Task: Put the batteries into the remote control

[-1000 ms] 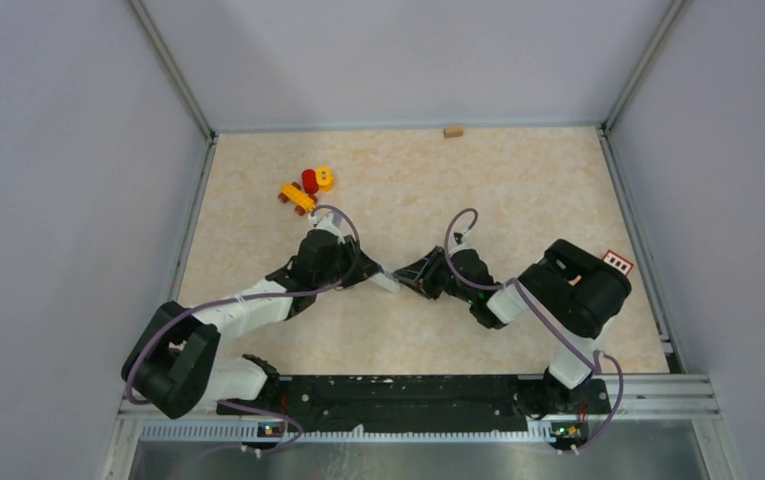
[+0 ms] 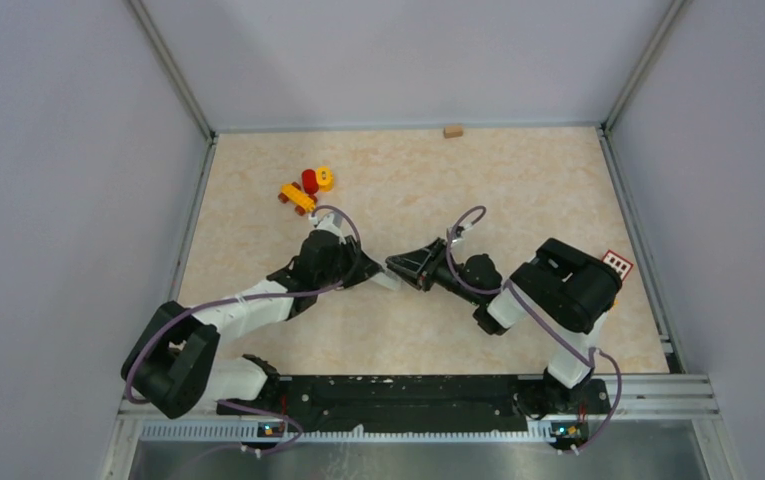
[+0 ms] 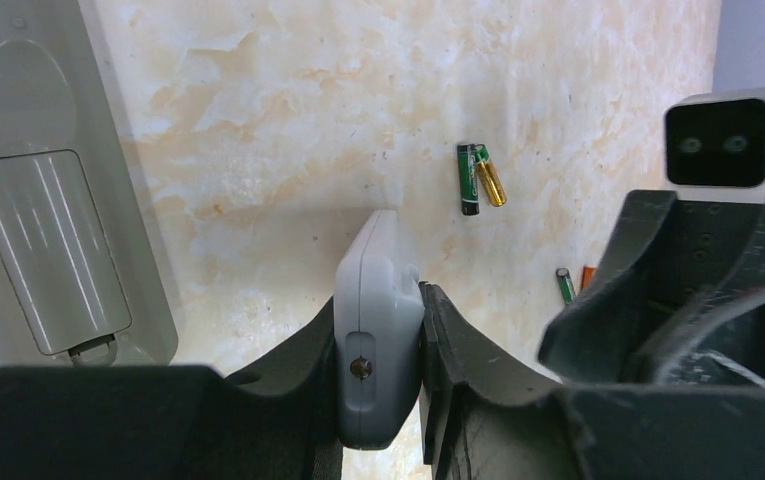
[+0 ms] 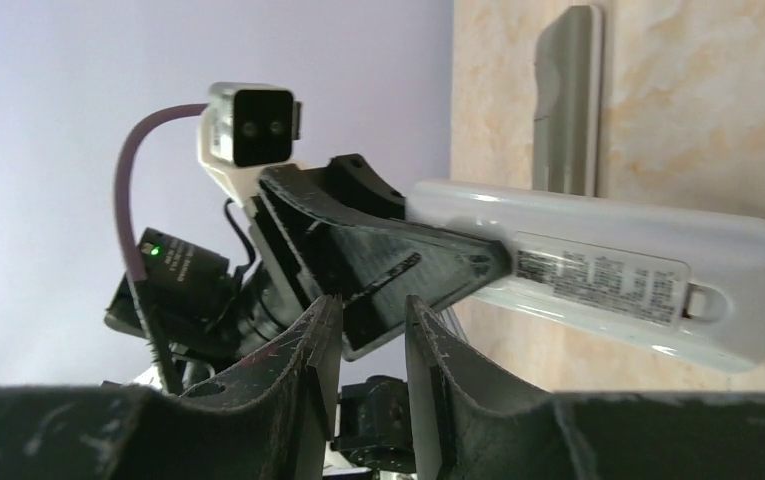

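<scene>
My left gripper (image 2: 368,273) is shut on the white remote control (image 2: 388,281), held just above the table; in the left wrist view it stands between the fingers, and in the right wrist view its labelled back (image 4: 598,280) faces up. A second grey remote control lies on the table beside it, seen large at left in the left wrist view. My right gripper (image 2: 398,270) is close at the remote's end, its fingertips part open, nothing seen between them. A green battery (image 3: 467,180), a gold one (image 3: 491,180) and another green one (image 3: 565,285) lie on the table.
Toy blocks (image 2: 298,197) sit at the back left, a small wooden block (image 2: 453,131) at the back, and a red-and-white piece (image 2: 617,264) at the right edge. The back middle of the table is clear.
The right arm has shifted slightly, its wrist and elbow moving a little around the same spot by the remote. The left arm is almost unchanged.
</scene>
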